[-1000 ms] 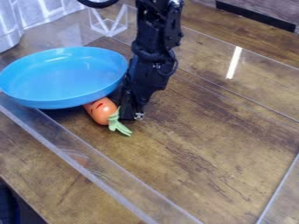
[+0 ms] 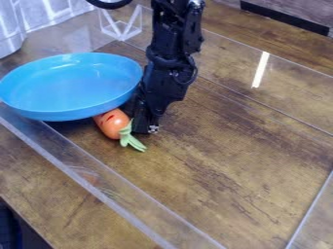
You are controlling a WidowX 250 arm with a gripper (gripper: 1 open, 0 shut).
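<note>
A toy carrot (image 2: 112,124) with pale green leaves lies on the wooden table, partly under the right front edge of a blue plate (image 2: 58,86), which looks tilted. My black gripper (image 2: 148,124) is down at the table just right of the plate, beside the carrot. Its fingers are dark and bunched together, so whether anything is between them is hard to see.
The wooden table (image 2: 235,165) is clear to the right and front. Clear strips run along its left and right sides. A white slatted object (image 2: 11,24) stands at the back left.
</note>
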